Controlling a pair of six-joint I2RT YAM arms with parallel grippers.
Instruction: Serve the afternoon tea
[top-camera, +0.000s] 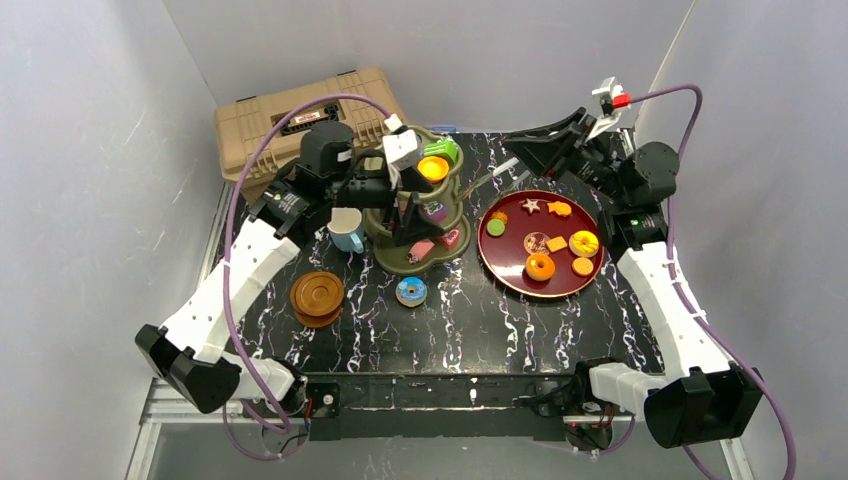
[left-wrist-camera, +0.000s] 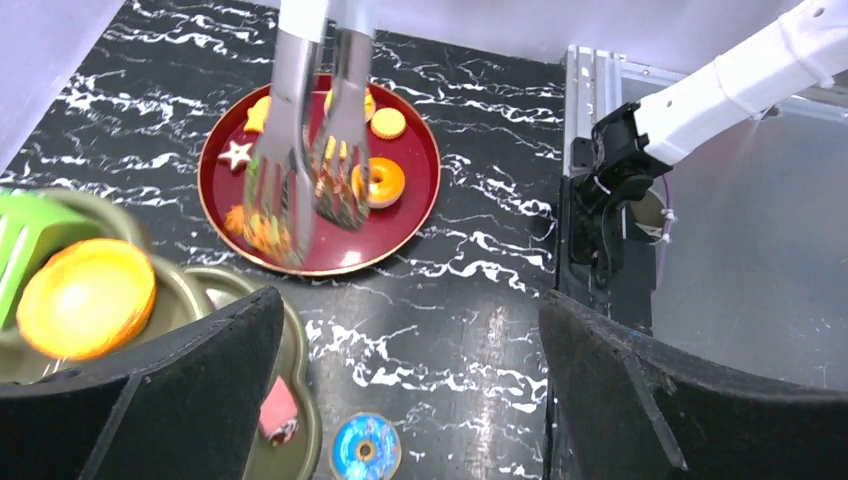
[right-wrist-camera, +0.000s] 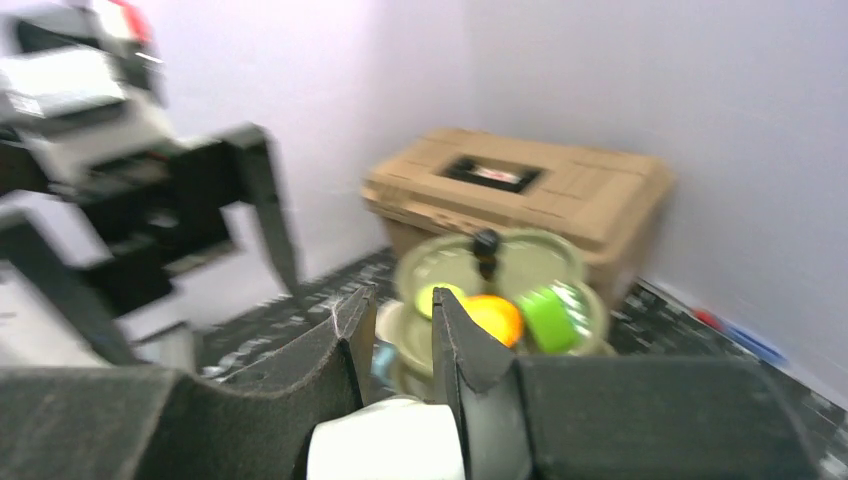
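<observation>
My right gripper (top-camera: 530, 150) is shut on silver tongs (left-wrist-camera: 300, 120), whose forked ends hang blurred above the right edge of the tiered stand, toward the red plate (top-camera: 510, 255); only a white part (right-wrist-camera: 385, 440) shows between its fingers. My left gripper (top-camera: 410, 220) stands open over the green tiered stand (top-camera: 445, 250), nothing between its fingers. The stand holds a yellow treat (left-wrist-camera: 85, 295), a green piece (top-camera: 440, 148) and pink cakes (left-wrist-camera: 278, 405). The plate holds doughnuts, biscuits and other small treats.
A tan case (top-camera: 260, 120) stands at the back left. A blue mug (top-camera: 346, 230), brown coasters (top-camera: 316, 295) and a blue doughnut (top-camera: 411, 292) are on the marble table. The front middle of the table is clear.
</observation>
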